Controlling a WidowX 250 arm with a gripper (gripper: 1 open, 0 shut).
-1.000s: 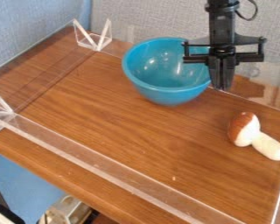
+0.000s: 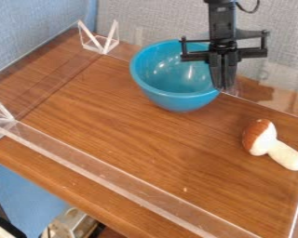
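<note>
A blue bowl [image 2: 164,88] stands at the back centre of the wooden table [image 2: 127,158]. My gripper [image 2: 223,79] hangs at the bowl's right side, its fingers pointing down over or beside the rim; it looks shut, with nothing clearly visible between the fingers. A toy mushroom [image 2: 270,144] with a brown cap and white stem lies on its side at the right, in front of the gripper and apart from it.
Clear low barriers edge the table, with white corner brackets [image 2: 100,37] at the back left and left front. The left and front middle of the table are free. A textured wall stands behind.
My gripper has moved left along the bowl's right side. The bowl and mushroom look nearly unchanged.
</note>
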